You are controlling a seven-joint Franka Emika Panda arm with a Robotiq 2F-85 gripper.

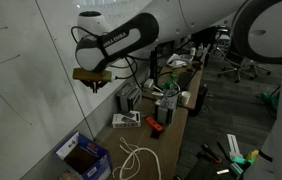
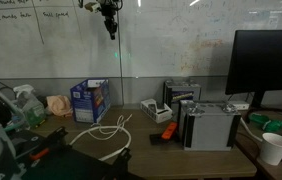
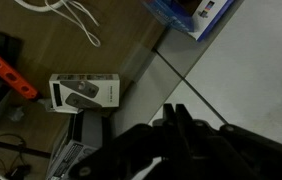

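High in front of the whiteboard [image 2: 171, 50], my gripper [image 1: 94, 86] points down, well above the table. It hangs at the top of the second exterior view as a dark shape [image 2: 112, 34]. The wrist view shows its black fingers [image 3: 171, 118] close together and dark; they look shut, and whatever lies between them cannot be made out. Below on the table are a blue box [image 2: 90, 100], a white cable [image 2: 106, 130], a small white box with pictured devices [image 3: 85, 92] and an orange-red tool [image 3: 9, 75].
Silver cases [image 2: 209, 128] stand right of the tool, with a white mug [image 2: 275, 148] and a monitor [image 2: 266, 70] farther right. The whiteboard rises close behind the gripper. Open air surrounds the gripper above the table.
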